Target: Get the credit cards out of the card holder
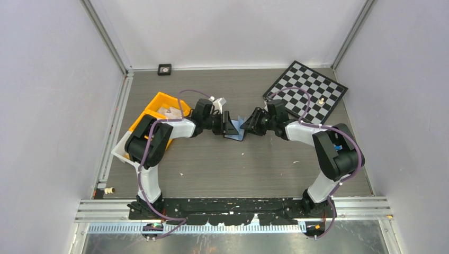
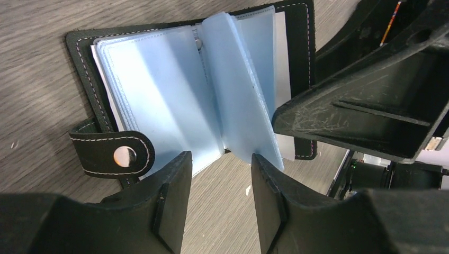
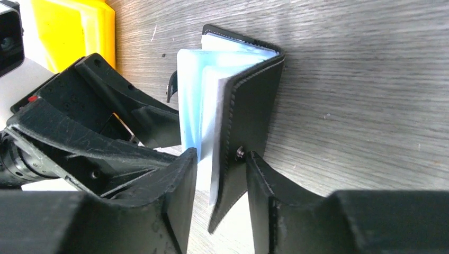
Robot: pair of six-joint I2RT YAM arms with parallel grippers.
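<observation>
The black card holder [image 1: 233,136] lies open on the table between the two grippers. In the left wrist view, its clear bluish sleeves [image 2: 153,90] fan out, one standing raised, beside the snap strap [image 2: 98,140]. My left gripper is part open over the holder, near the raised sleeve. My right gripper is part open at the holder's raised black cover [image 3: 251,106], a fingertip against the sleeves. Whether either grips anything is unclear. I cannot make out separate cards.
An orange tray [image 1: 156,100] sits at the left, a chessboard [image 1: 302,84] at the back right, and a small black box [image 1: 164,69] at the back. The table in front of the holder is clear.
</observation>
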